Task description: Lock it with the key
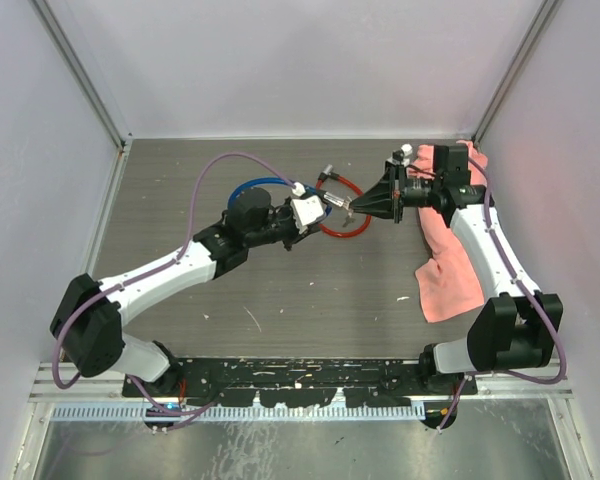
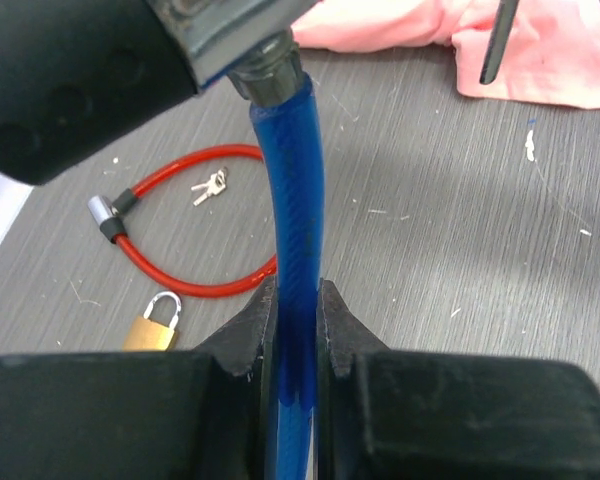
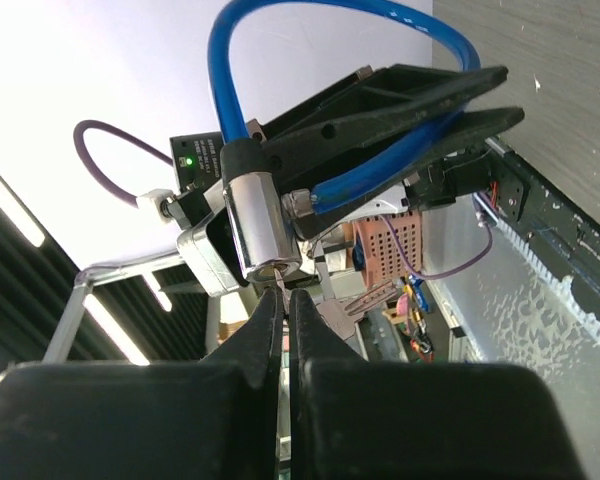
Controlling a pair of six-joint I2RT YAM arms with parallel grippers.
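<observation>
In the left wrist view, my left gripper is shut on the blue cable [image 2: 292, 180] of the lock, just below its metal end fitting. The silver lock cylinder [image 3: 263, 225] is held up off the table, its keyhole face towards my right gripper. That gripper is shut on a key, mostly hidden by the fingers; its thin shaft [image 3: 282, 283] reaches the keyhole. How deep it sits I cannot tell. Spare keys [image 3: 337, 315] dangle beside the fingertips. From above, the cylinder [image 1: 334, 200] lies between both grippers.
On the table lie a red cable lock [image 2: 190, 289], loose keys [image 2: 211, 186] and a brass padlock [image 2: 150, 335]. A pink cloth [image 1: 448, 275] covers the right side. The table's near middle [image 1: 310, 310] is clear.
</observation>
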